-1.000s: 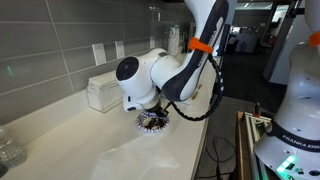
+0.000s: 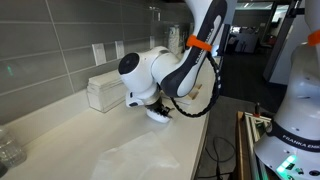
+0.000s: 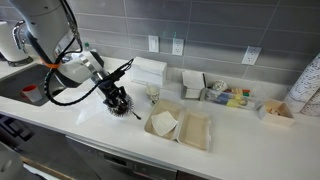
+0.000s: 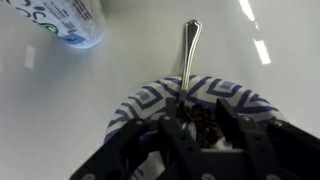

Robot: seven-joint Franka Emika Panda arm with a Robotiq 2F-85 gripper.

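Observation:
A bowl (image 4: 140, 104) with a blue-and-white patterned rim holds dark contents and a metal spoon (image 4: 191, 45), whose handle sticks out over the rim. In exterior view 1 the bowl (image 2: 157, 116) shows its white side and looks tilted; exterior view 2 looks onto the patterned bowl (image 3: 117, 104) and its dark contents. My gripper is over the bowl, its fingers apart and the contents visible between them. The left finger is close to the spoon's lower handle; whether they touch cannot be told. In exterior view 1 the fingertips are hidden.
A printed white cup (image 4: 75, 20) stands close to the bowl. An open cardboard box (image 3: 180, 124) lies to its right in exterior view 2. Beyond are a tray of small packets (image 3: 229, 96) and a wooden box (image 3: 277, 112). A white sheet (image 2: 135, 158) covers free counter.

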